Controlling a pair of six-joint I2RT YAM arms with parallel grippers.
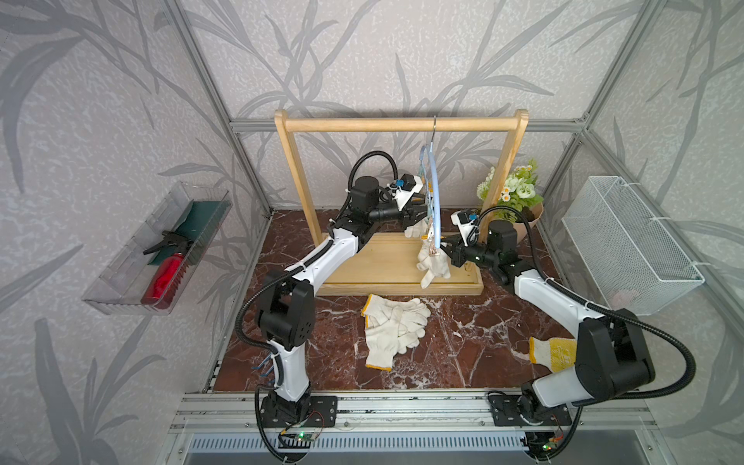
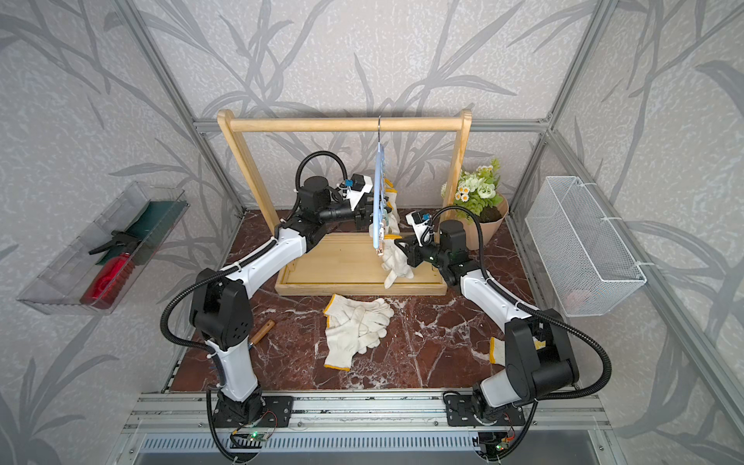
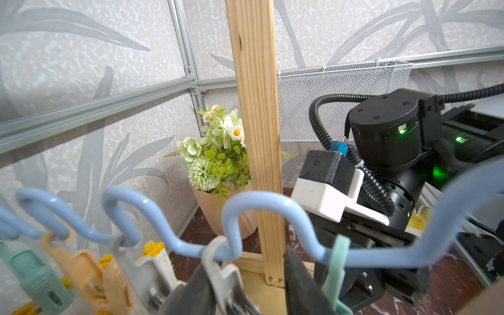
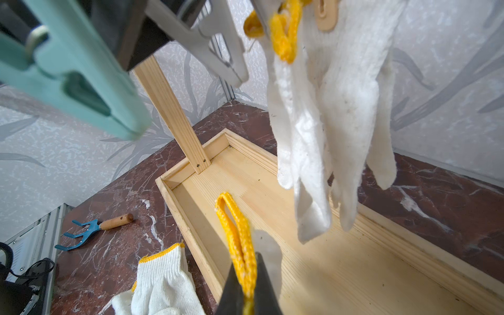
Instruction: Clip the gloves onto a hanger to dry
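A light-blue hanger [image 1: 434, 193] hangs from the wooden rail, with pastel clips along it. My left gripper is part open at the hanger; a grey clip [image 3: 224, 278] stands between its fingers, nearer the left one. In the right wrist view, this grey clip [image 4: 223, 47] appears above the held glove, apart from it. Shut on the yellow cuff [image 4: 236, 236] of a white glove [image 2: 396, 263], my right gripper is below the hanger's near end. Other white gloves [image 4: 336, 105] hang clipped farther along. A teal clip [image 4: 94, 78] at the near end is empty.
More white gloves [image 1: 393, 325] lie on the marble table before the wooden tray base [image 1: 348, 290]. Another glove [image 1: 542, 352] lies beneath the right arm. A flower pot [image 2: 482, 224] stands behind the right post, with a blue hand rake [image 4: 94, 229] at left.
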